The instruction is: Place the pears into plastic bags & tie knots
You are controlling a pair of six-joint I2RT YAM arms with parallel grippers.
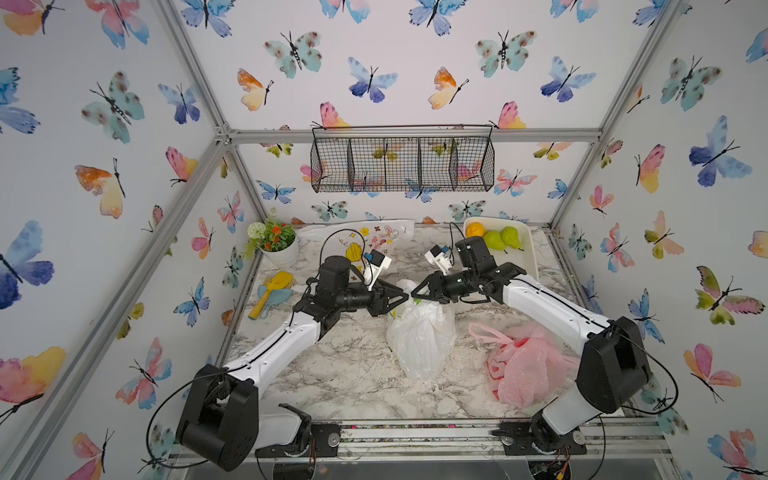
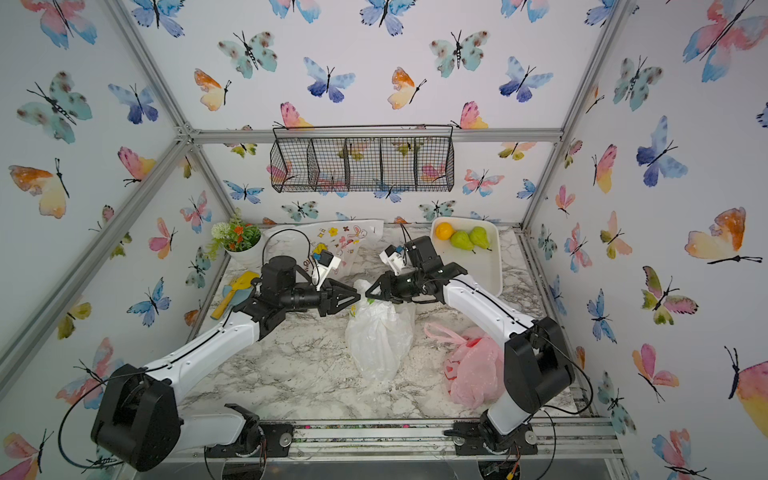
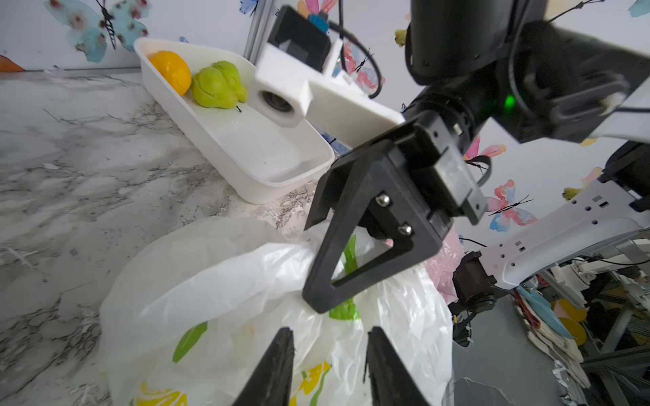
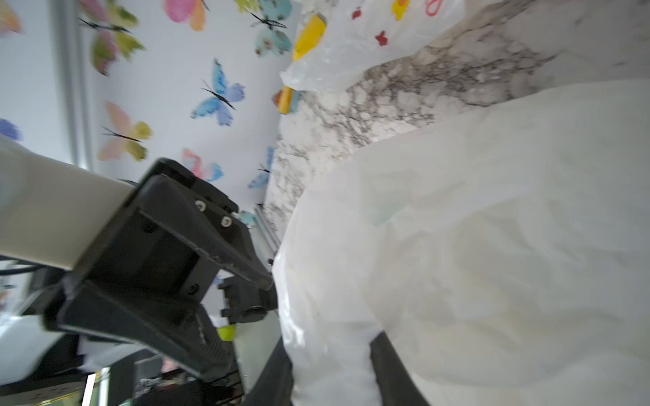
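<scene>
A white plastic bag (image 1: 422, 340) with green and yellow print stands upright at the middle of the table. Whatever is inside it cannot be made out. My left gripper (image 1: 405, 297) is open at the left of the bag's top; its fingers (image 3: 277, 358) stand apart with bag plastic beyond them. From the right, my right gripper reaches the bag's top, its fingers (image 4: 396, 379) parted around a gathered strip of plastic. Two green pears (image 1: 509, 235) lie in the white tray (image 1: 524, 260) at the back right.
An orange (image 1: 475, 229) shares the tray. A pink bag (image 1: 528, 364) lies at front right, close to the right arm. At the back left are a flower pot (image 1: 280, 253), a yellow-handled tool (image 1: 272, 293) and a flat printed bag (image 1: 384, 233). Front left table is clear.
</scene>
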